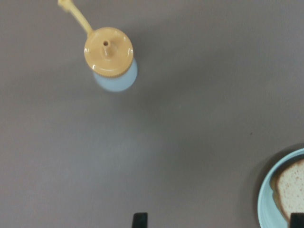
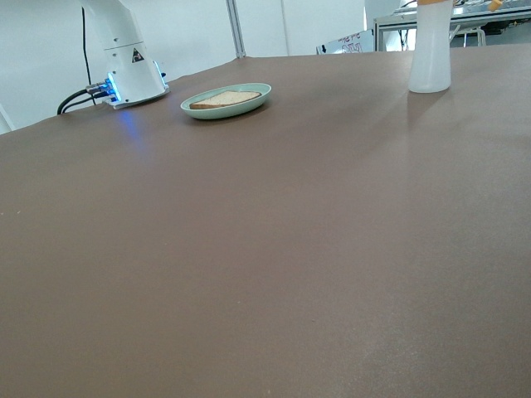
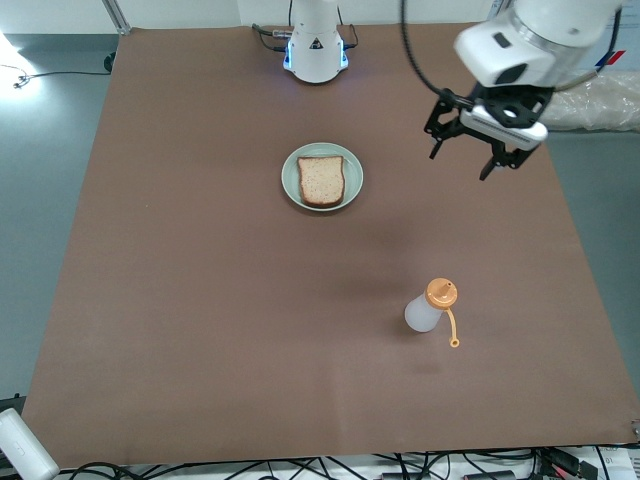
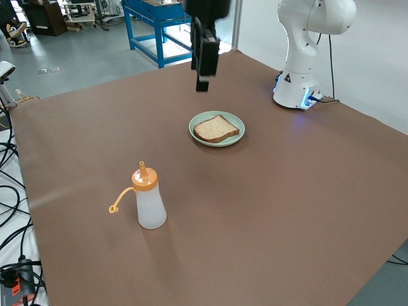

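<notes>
A slice of bread (image 3: 320, 180) lies on a pale green plate (image 3: 351, 188); the same plate (image 4: 198, 121) shows in the right view. A squeeze bottle (image 3: 428, 308) with an orange cap and dangling strap stands upright, nearer the left camera than the plate; in the wrist view the bottle (image 1: 109, 54) is at top left, the bread (image 1: 290, 189) at lower right. My black gripper (image 3: 457, 159) hangs above the table at upper right of the left view, apart from both. Its fingers stand open in the wrist view, with nothing between them.
My own white robot arm base (image 4: 298, 89) stands at the table's far edge with cables. The brown tabletop (image 3: 220, 300) is otherwise clear. Cables and equipment lie beyond the near edge, and a blue cart (image 4: 159, 54) stands on the floor behind.
</notes>
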